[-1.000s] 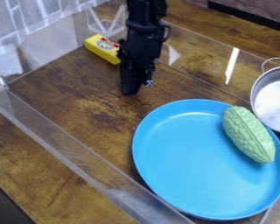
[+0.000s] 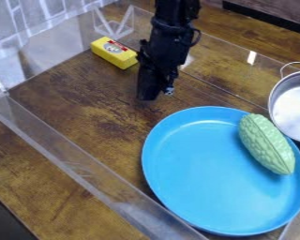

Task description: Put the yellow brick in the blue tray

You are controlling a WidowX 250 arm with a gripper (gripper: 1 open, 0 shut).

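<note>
The yellow brick (image 2: 112, 52) lies at the back left of the wooden surface, with a pale label patch and red marking on it. Toward the front right is the blue tray (image 2: 205, 187), round and low-rimmed. My black gripper (image 2: 156, 92) points down over the table between the two, right of the brick and behind the tray. It appears apart from both. Its fingers are dark and blend together, so their spread cannot be made out.
A green ridged vegetable-like object (image 2: 266, 143) rests in the tray's right side. Beside it at the right edge stands a metal pot (image 2: 292, 105). A clear wall (image 2: 83, 169) borders the left front. Bare wood (image 2: 78, 112) lies open at left.
The gripper has shifted slightly to the right and a little toward the camera. The brick, tray, green object and pot stay where they were.
</note>
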